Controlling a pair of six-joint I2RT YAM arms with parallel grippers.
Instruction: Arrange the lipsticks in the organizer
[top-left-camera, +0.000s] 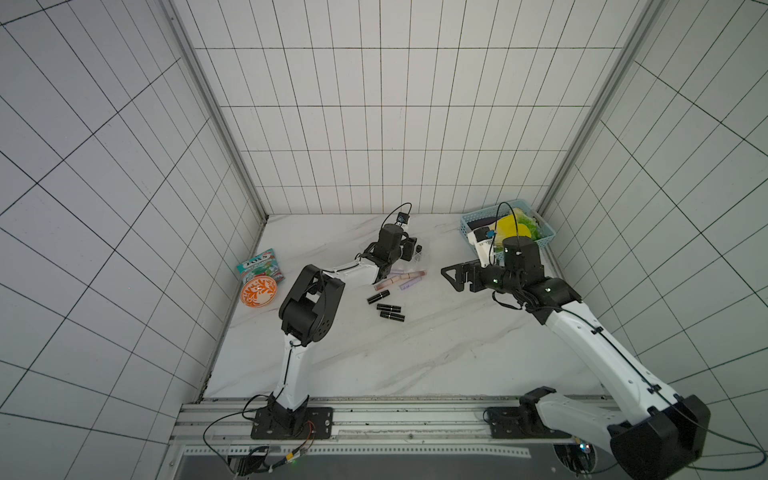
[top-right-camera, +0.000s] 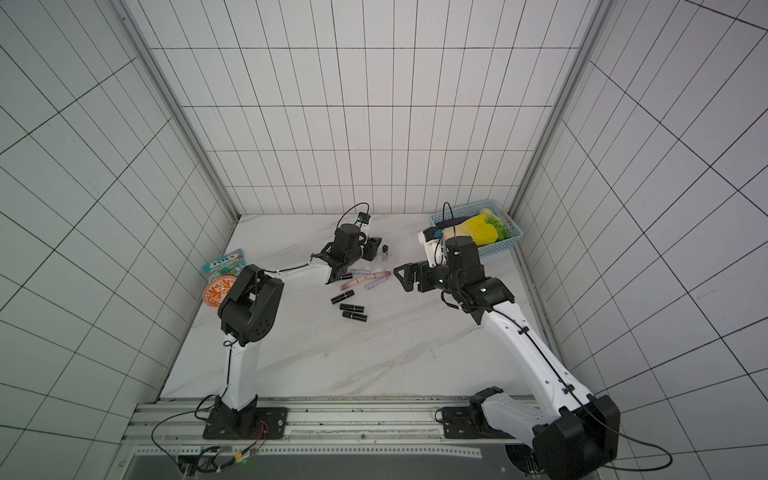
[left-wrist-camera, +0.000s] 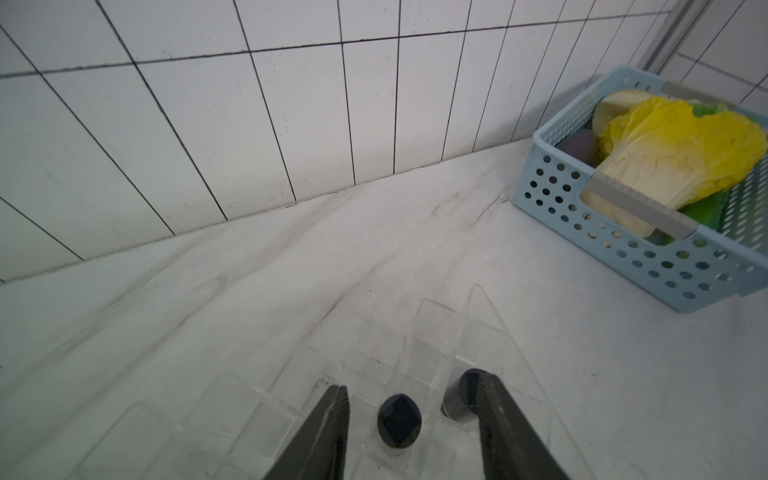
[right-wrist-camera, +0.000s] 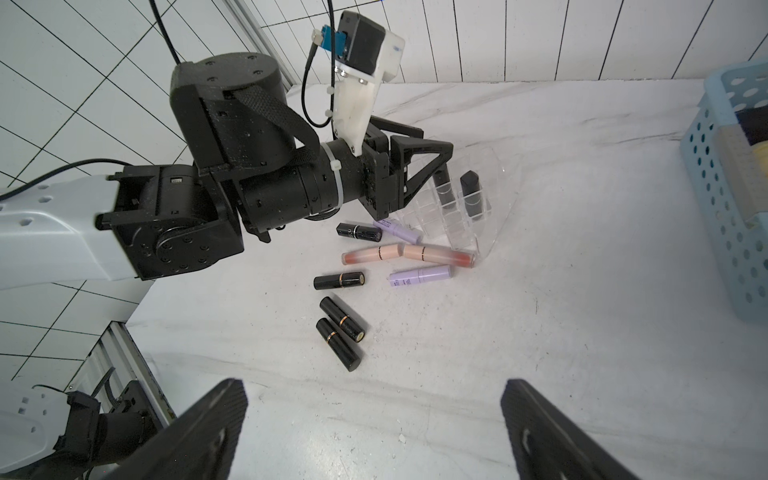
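The clear organizer (left-wrist-camera: 280, 400) stands on the table, its compartments faint against the marble. Two black-capped lipsticks are upright in it. One black cap (left-wrist-camera: 399, 421) lies between the fingers of my left gripper, which is part open with gaps on both sides. The other lipstick (left-wrist-camera: 462, 397) is close by the right finger; whether they touch cannot be told. In the right wrist view, loose on the table lie several black lipsticks (right-wrist-camera: 339, 281), purple tubes (right-wrist-camera: 421, 275) and pinkish tubes (right-wrist-camera: 438, 255). My right gripper is open and empty, away from them.
A blue basket (left-wrist-camera: 612, 240) of vegetables stands at the back right. An orange round item (top-left-camera: 259, 291) and a colourful packet (top-left-camera: 257, 262) lie at the left. The front and right front of the table are clear.
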